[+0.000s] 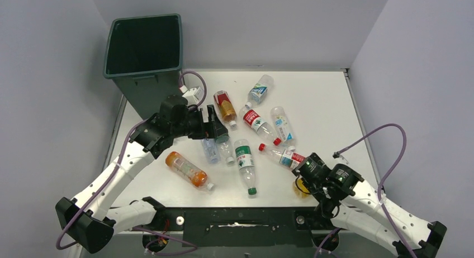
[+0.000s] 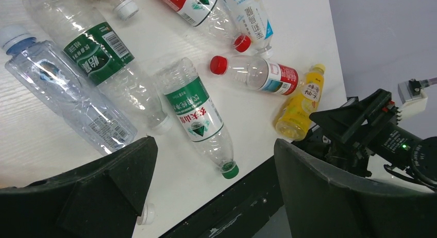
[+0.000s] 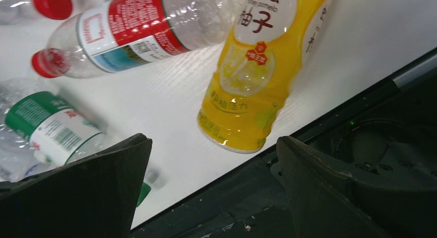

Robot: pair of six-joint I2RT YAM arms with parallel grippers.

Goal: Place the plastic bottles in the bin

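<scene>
Plastic bottles lie across the white table (image 1: 330, 113): orange (image 1: 187, 170), green-label (image 1: 245, 164), red-label (image 1: 256, 123), brown (image 1: 224, 107), and several clear ones. The dark green bin (image 1: 142, 90) stands back left. My left gripper hangs open over the clear green-label bottle (image 2: 98, 55) and the blue-capped bottle (image 2: 67, 88), both partly hidden in the top view. My right gripper is open at the front right, over the end of the yellow bottle (image 3: 250, 94), with nothing between its fingers.
Walls enclose the table at back and sides. A dark frame (image 1: 237, 224) runs along the front edge. The table's back right has free room.
</scene>
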